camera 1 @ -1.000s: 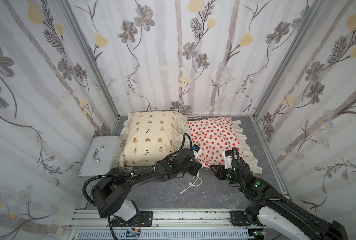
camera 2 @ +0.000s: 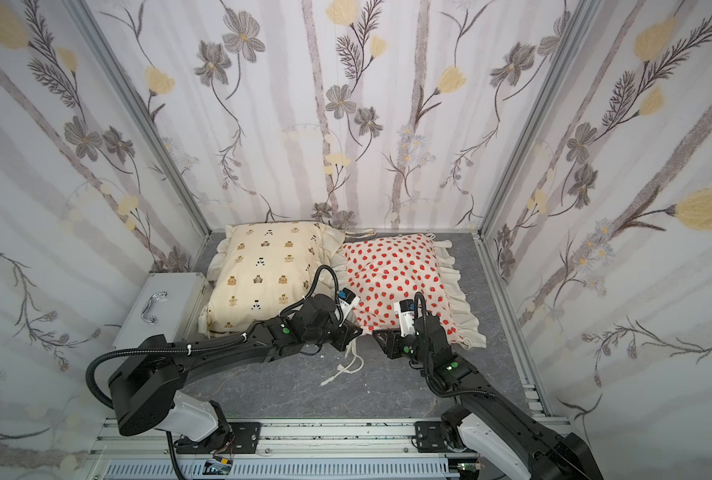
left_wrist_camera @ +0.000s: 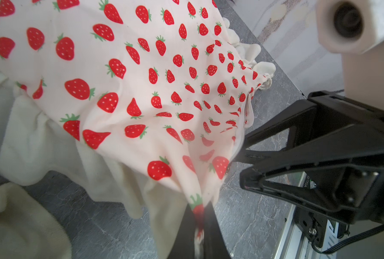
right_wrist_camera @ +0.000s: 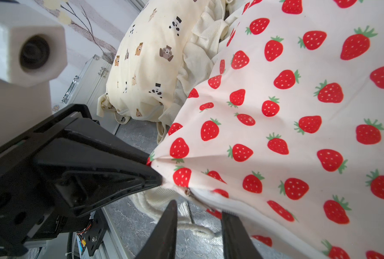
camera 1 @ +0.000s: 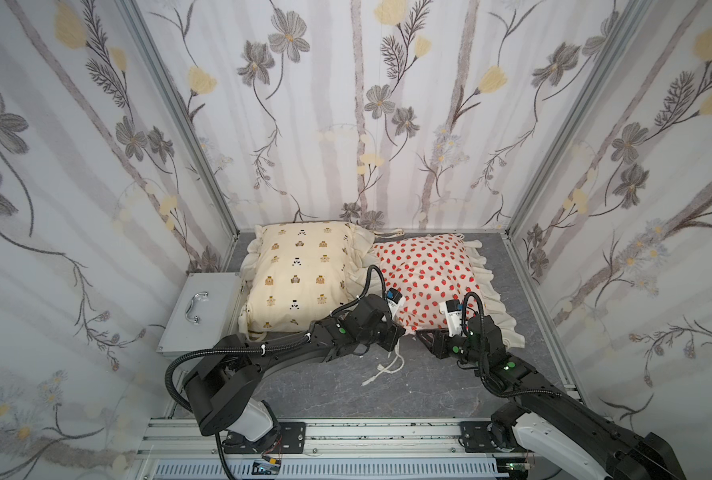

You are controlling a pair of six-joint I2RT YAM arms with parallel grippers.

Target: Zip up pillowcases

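The strawberry pillowcase (camera 1: 427,276) lies at the right, its near edge towards me. My left gripper is shut on its near-left corner, and the cloth is drawn into folds towards the fingers. Along the edge in the right wrist view, a small metal zipper pull (right_wrist_camera: 191,196) shows just beyond the left fingertips. Just in front of that edge is my right gripper; its fingers (right_wrist_camera: 170,218) stand apart, with the blurred edge and pull close to their tips. I cannot tell whether they touch the pull. A cream pillowcase with bears (camera 1: 300,276) lies to the left.
A grey metal case (camera 1: 212,292) stands at the far left. A white cord (camera 1: 387,369) lies on the grey tabletop (camera 1: 316,392) below the left gripper. The two grippers are close together; the table's front strip is mostly clear.
My right gripper has shifted slightly left, closer to the left one. The left gripper has moved a touch to the right. The pillowcases look almost unchanged.
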